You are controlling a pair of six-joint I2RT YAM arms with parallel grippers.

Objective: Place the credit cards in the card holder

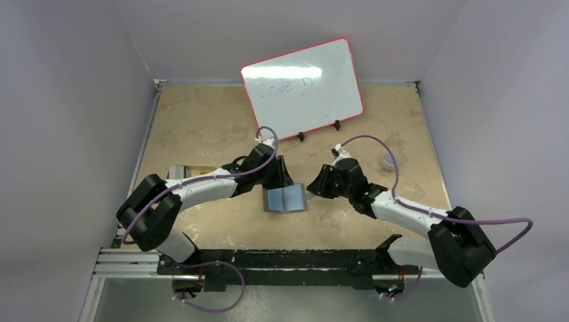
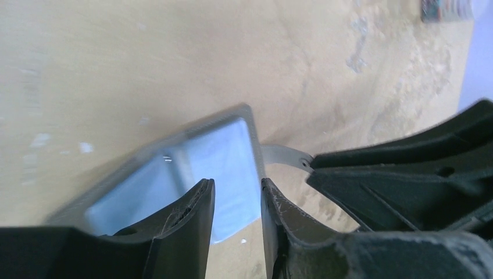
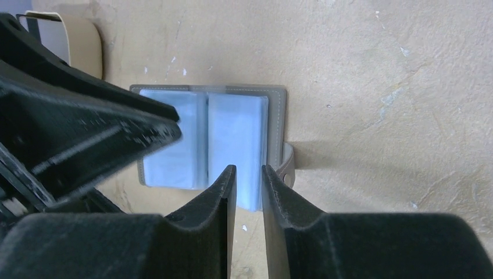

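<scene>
The grey card holder (image 1: 304, 207) lies spread open on the table in front of the arms, with two blue inner panels (image 3: 235, 136) face up. A short strap (image 2: 285, 156) with a snap sticks out from its side. My left gripper is over the holder, its fingers parted with nothing between them. Just right of the holder, my right gripper has a narrower gap, also empty. The other arm's black gripper crosses the edge of each wrist view. I cannot make out any separate cards.
A tan box (image 1: 200, 167) stands at the left, partly behind the left arm. A small clear round container (image 1: 389, 161) sits at the right, and a red-edged whiteboard (image 1: 305, 87) is at the back. Bare table lies in front of the holder.
</scene>
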